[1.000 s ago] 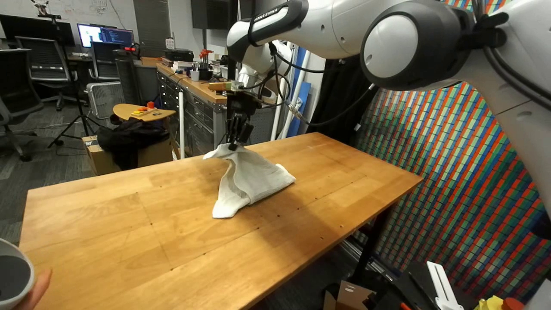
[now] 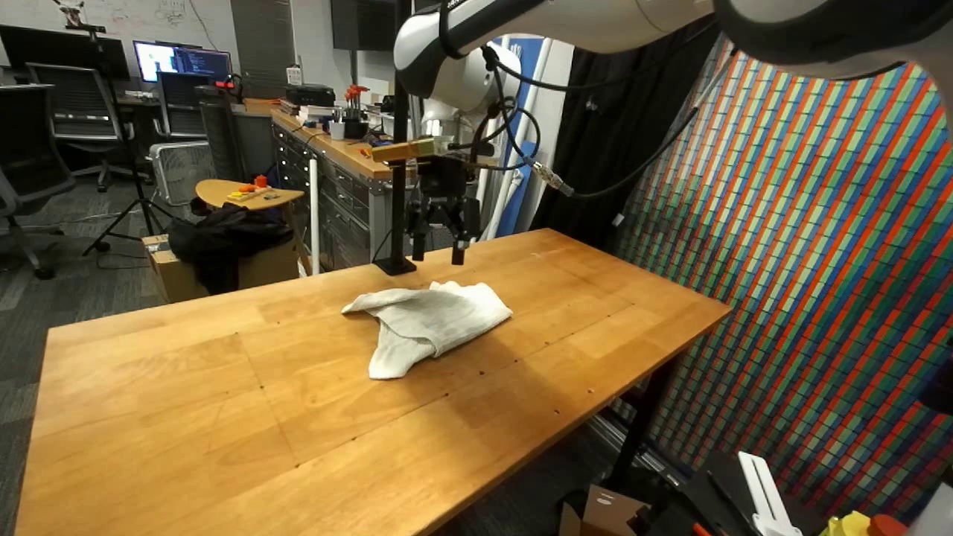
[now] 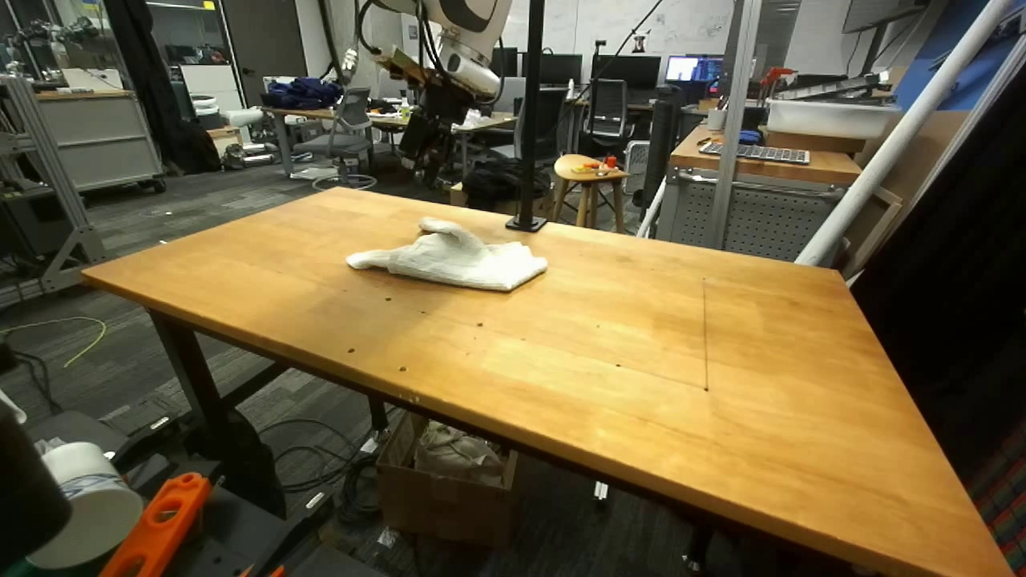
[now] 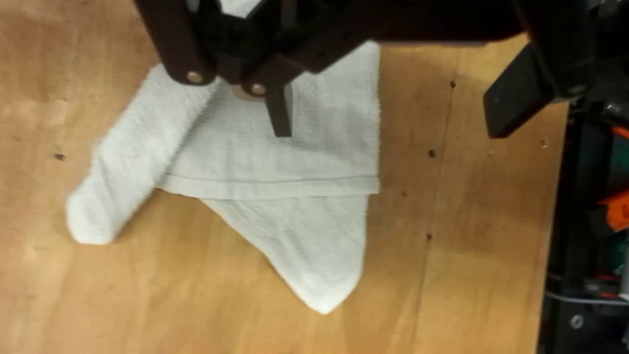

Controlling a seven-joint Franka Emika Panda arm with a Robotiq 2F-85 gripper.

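A white cloth lies crumpled and partly folded on the wooden table, with nothing holding it. In the second exterior view the cloth has a raised fold on its far side. From the wrist view, the cloth shows a hemmed edge, a rolled strip at the left and a pointed corner towards the bottom. My gripper is open in the air above the far part of the table, behind and above the cloth. No cloth is between its fingers.
The wooden table is bare apart from the cloth, with wide free room on its near side. A black post stands at the table's far edge, close to the arm.
My gripper has let go of the cloth, opened, and moved up and to the right. The lifted part of the cloth has dropped flat. A hand with a cup has left the near left corner.
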